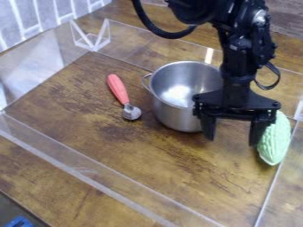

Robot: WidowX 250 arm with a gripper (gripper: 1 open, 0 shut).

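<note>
The black gripper (pixel 232 128) reaches down over the right side of a steel pot (pixel 173 96), its two fingers apart and pointing at the table. It partly hides the pot's right part. A pale green cabbage-like vegetable (pixel 275 142) lies just right of the gripper. A red-handled utensil (pixel 119 89) with a metal head rests to the left of the pot.
The wooden table (pixel 119 168) is otherwise clear in front and to the left. Clear plastic walls or strips border the work area. A small blue object (pixel 17 222) shows at the bottom left corner.
</note>
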